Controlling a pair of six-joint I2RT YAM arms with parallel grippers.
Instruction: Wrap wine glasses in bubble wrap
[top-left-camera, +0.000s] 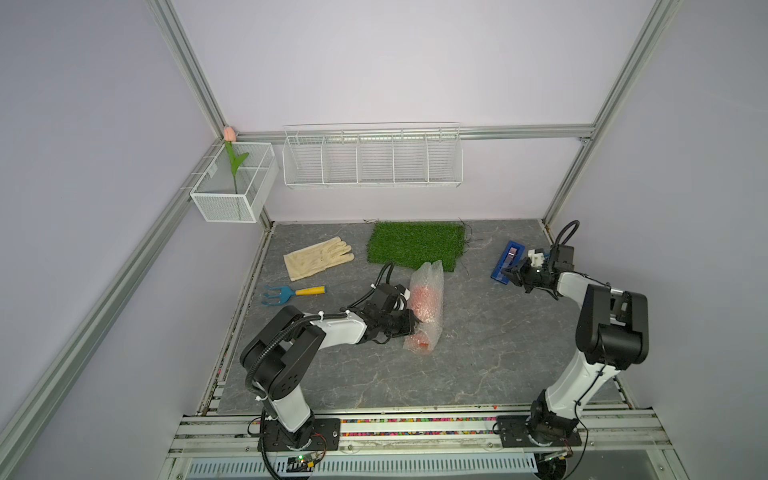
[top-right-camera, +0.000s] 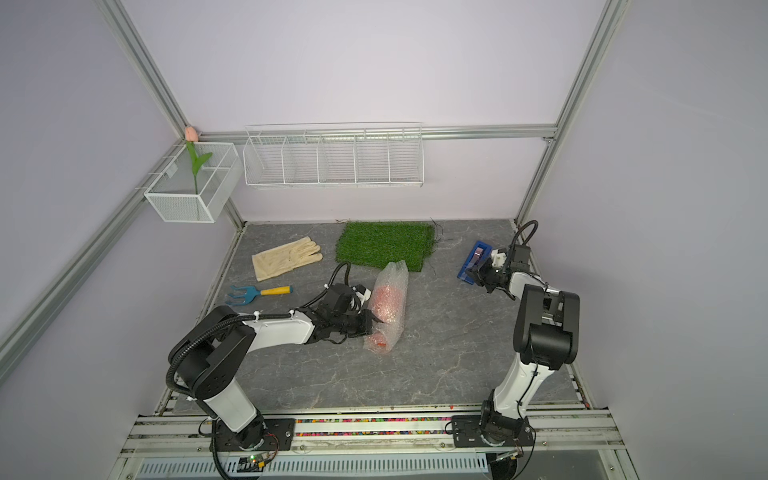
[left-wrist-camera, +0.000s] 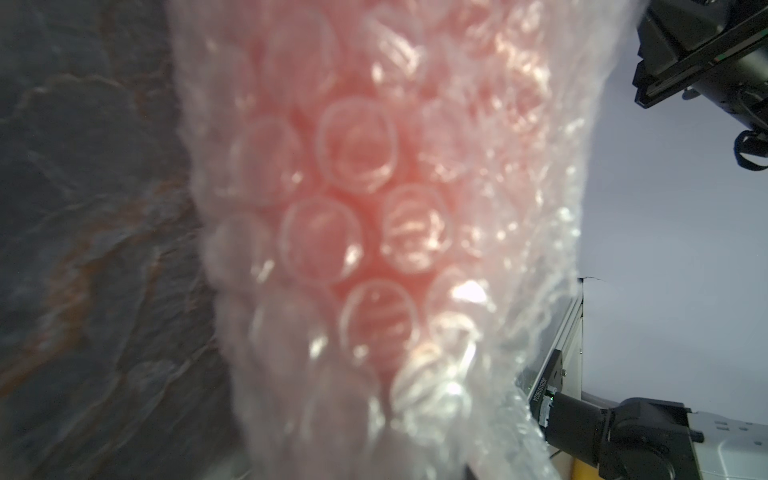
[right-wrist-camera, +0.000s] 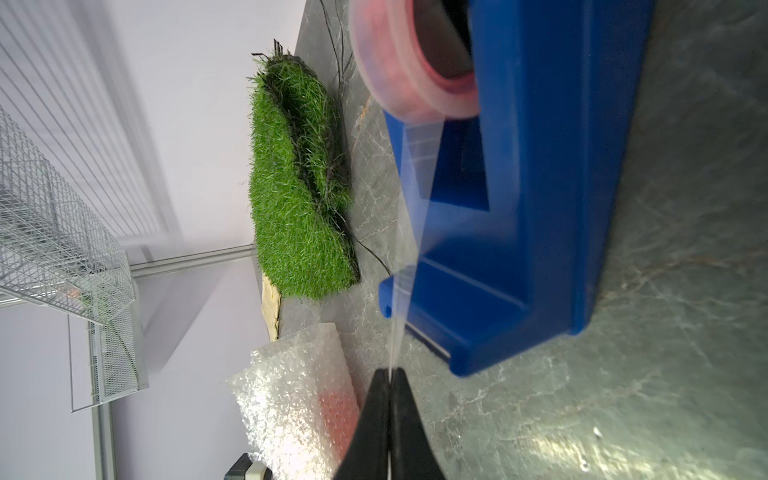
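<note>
A bundle of clear bubble wrap (top-left-camera: 428, 308) with something pinkish-red inside lies mid-table. My left gripper (top-left-camera: 415, 320) is shut on its left side; in the left wrist view the wrap (left-wrist-camera: 376, 200) fills the picture and hides the fingers. At the far right, my right gripper is shut on the free end of a clear tape strip (right-wrist-camera: 406, 248). That strip runs taut from the tape roll (right-wrist-camera: 416, 104) in the blue dispenser (right-wrist-camera: 552, 160), past the dispenser's front edge, to the fingertips. No bare glass shows.
Green turf (top-left-camera: 416, 244) lies behind the bundle. A cream glove (top-left-camera: 316, 257) and a blue fork with a yellow handle (top-left-camera: 310, 290) rest at the left. Wire baskets (top-left-camera: 372, 160) hang on the back wall. Table is clear between bundle and dispenser, and in front.
</note>
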